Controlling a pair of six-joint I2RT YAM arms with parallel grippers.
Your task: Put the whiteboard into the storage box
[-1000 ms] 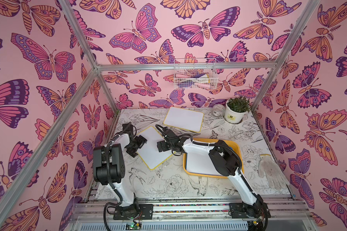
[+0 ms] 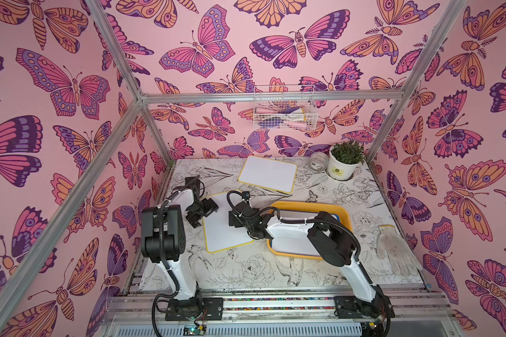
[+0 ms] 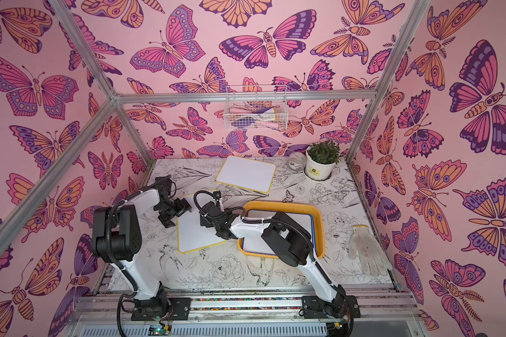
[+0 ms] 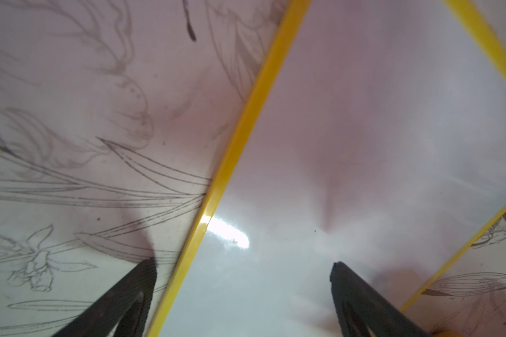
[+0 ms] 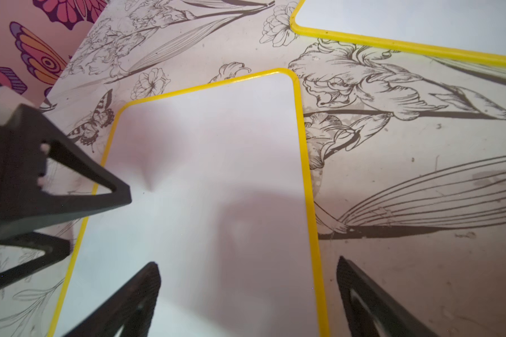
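A white whiteboard with a yellow rim (image 2: 222, 224) lies flat on the table between my two grippers. My left gripper (image 2: 203, 213) is open at its left edge; in the left wrist view the yellow rim runs between the two dark fingers. Over the board's right side stands my right gripper (image 2: 234, 219), also open; its fingers (image 5: 130, 297) straddle the right rim in the right wrist view, with no visible grip. A second yellow-rimmed whiteboard (image 2: 268, 174) rests at the back. The orange storage box (image 2: 348, 216) holds a blue-edged board (image 3: 253, 243), partly hidden by my right arm.
A potted plant (image 2: 343, 160) and a clear round container (image 2: 318, 161) stand at the back right. A glove (image 2: 396, 248) lies at the right edge. In front of the boards the table is clear. A wire basket (image 2: 285, 119) hangs on the back wall.
The near whiteboard has turned from a slanted pose to a straighter one. My left gripper has shifted slightly right; the right gripper has moved slightly toward the front.
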